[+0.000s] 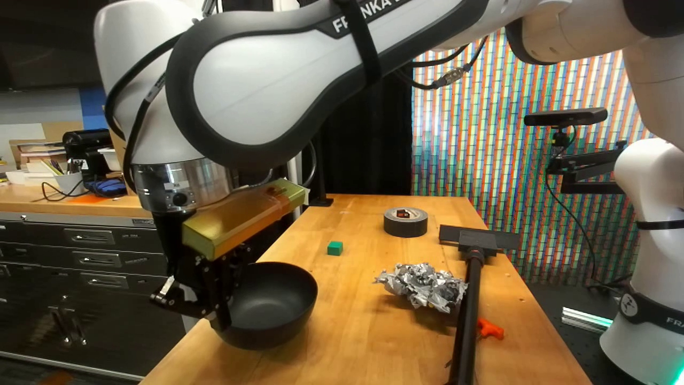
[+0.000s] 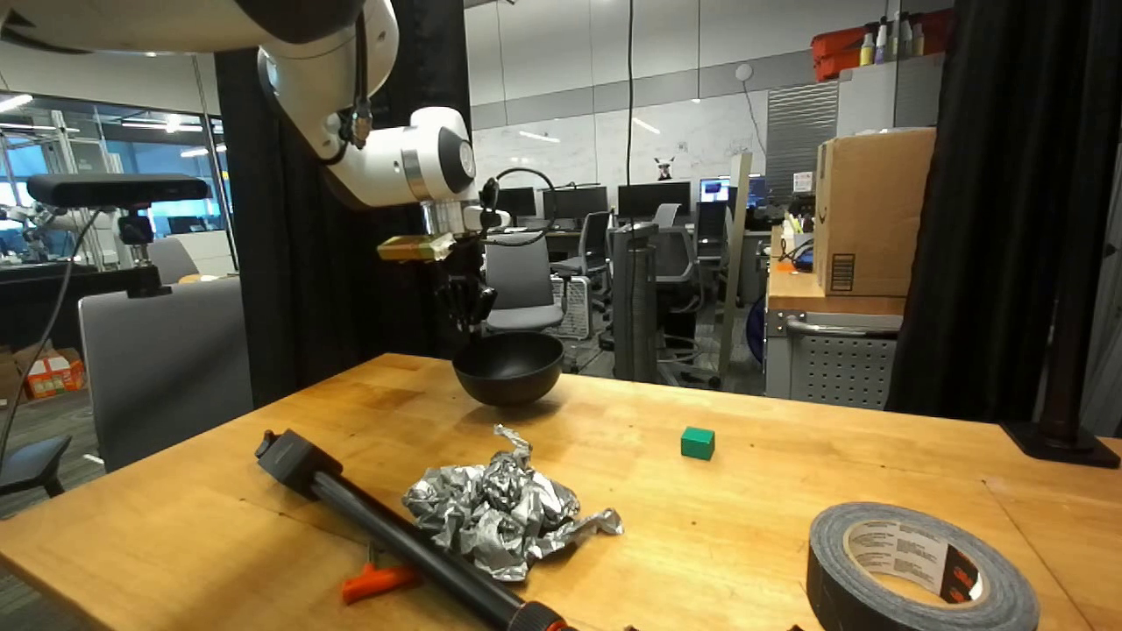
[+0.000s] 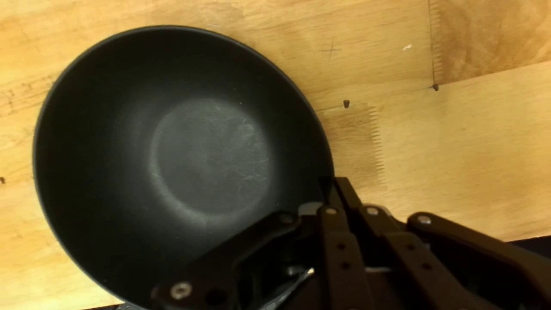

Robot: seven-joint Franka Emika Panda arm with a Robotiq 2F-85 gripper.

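Observation:
A black bowl (image 1: 282, 301) is at the near left part of the wooden table in exterior view 1, and at the far edge in exterior view 2. My gripper is shut on the bowl's rim, one finger inside the wall and the other outside. From above, the bowl (image 3: 212, 155) looks empty, with a scuffed round bottom. It tilts slightly in exterior view 1. Whether its base touches the table cannot be told for sure.
Crumpled foil (image 2: 505, 510) lies mid-table beside a black pole-like tool (image 2: 410, 542) and an orange-handled item (image 2: 376, 582). A small green block (image 2: 697, 443) and a roll of grey tape (image 1: 405, 222) stand apart. Bare wood separates the bowl from the foil.

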